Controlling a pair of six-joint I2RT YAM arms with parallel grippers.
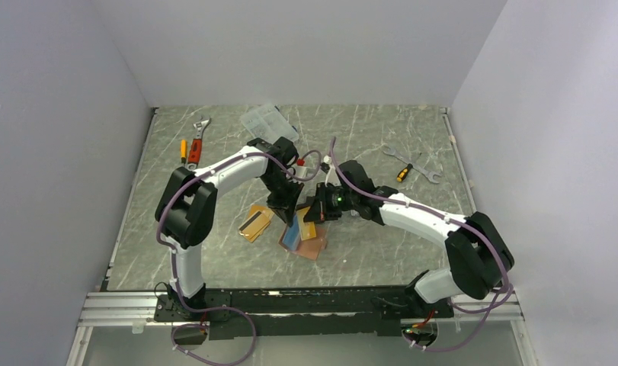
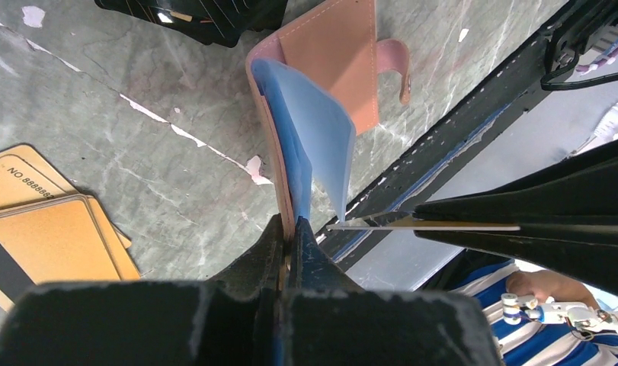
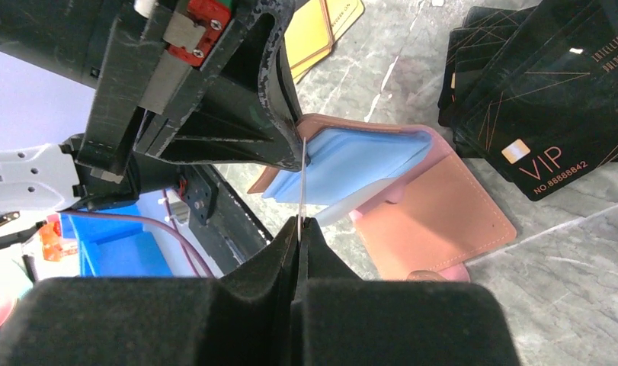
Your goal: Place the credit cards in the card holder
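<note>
The pinkish-brown card holder (image 1: 312,248) lies unfolded on the table, its blue pocket (image 2: 325,126) partly spread. My left gripper is shut on the holder's pocket edge. A thin gold card (image 1: 307,227) hangs from my right gripper, which is shut on it; both wrist views show the card edge-on. It is close above the pocket, near the left fingertips; whether its edge is inside cannot be told. Several gold cards (image 2: 54,236) rest left of the holder. Black VIP cards (image 3: 542,107) lie behind it, mostly hidden from above by the right arm.
A clear plastic box (image 1: 270,122) stands at the back. An adjustable wrench (image 1: 196,145) and an orange screwdriver (image 1: 183,151) lie back left. Another wrench (image 1: 412,163) and a yellow screwdriver (image 1: 404,173) lie back right. The table's right front is clear.
</note>
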